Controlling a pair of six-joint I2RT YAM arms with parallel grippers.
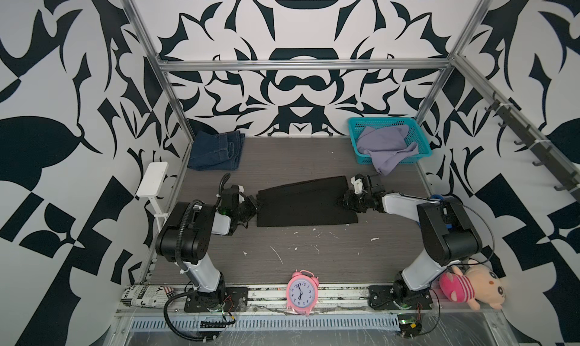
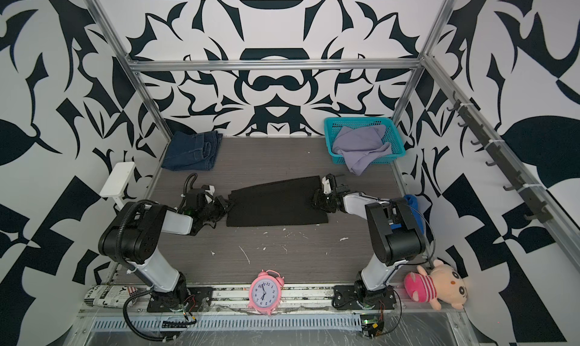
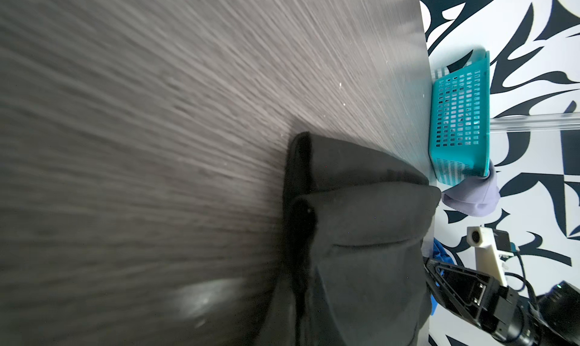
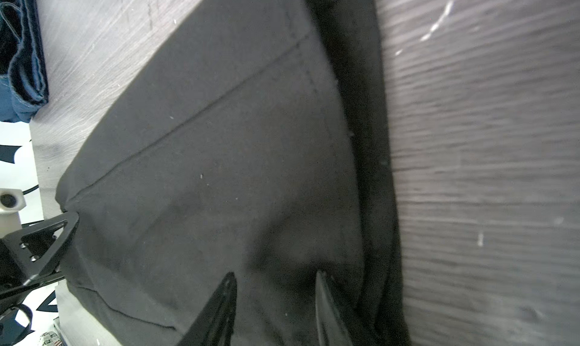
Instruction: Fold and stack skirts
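Note:
A black skirt (image 1: pixel 302 204) lies folded in a long strip across the middle of the table. My left gripper (image 1: pixel 250 208) is shut at the strip's left end; its fingertips are out of sight in the left wrist view and whether cloth is between them is unclear. My right gripper is open over the right end, its two fingers low on the dark fabric. A folded dark blue denim piece (image 1: pixel 216 150) lies at the back left. A lavender cloth (image 1: pixel 383 143) rests in the teal basket (image 1: pixel 421 153) at the back right, partly draped over its front rim.
A blue cloth (image 2: pixel 414 213) lies behind the right arm. A pink alarm clock (image 1: pixel 302 292) stands at the front edge, a plush toy (image 1: pixel 474 285) at the front right. The table between the denim and basket is clear, as is the strip's front side.

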